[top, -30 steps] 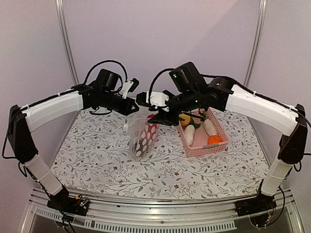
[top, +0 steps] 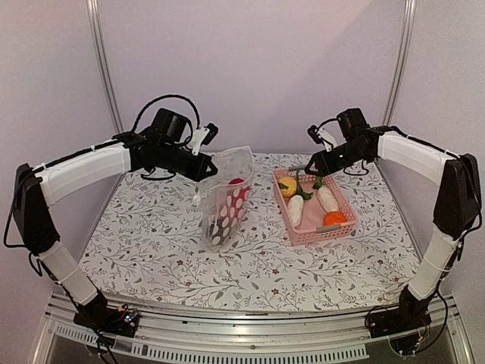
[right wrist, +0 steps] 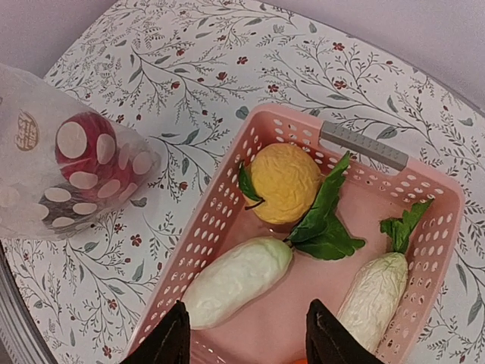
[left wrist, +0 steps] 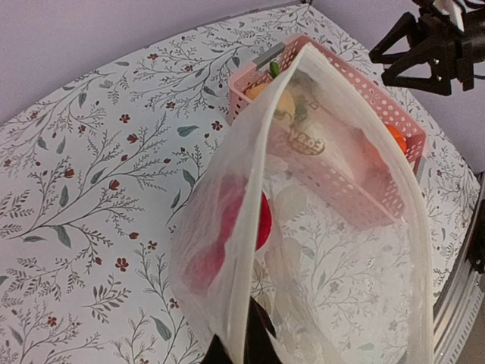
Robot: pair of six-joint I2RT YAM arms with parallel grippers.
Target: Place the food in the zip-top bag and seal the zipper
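A clear zip top bag with white dots stands with its mouth open, a red round food and something dark inside. My left gripper is shut on the bag's rim. Over the pink basket, my right gripper is open with nothing between its fingers. In the basket lie a yellow round food with a leaf, a white radish with green leaves at the left, another white radish at the right, and an orange food at the near end.
The basket has grey handles at its ends and stands right of the bag, with a narrow strip of table between them. Flowered table in front of both is clear. A wall rises behind.
My right gripper has moved right from over the bag's mouth to over the basket. The left gripper and bag have stayed in place.
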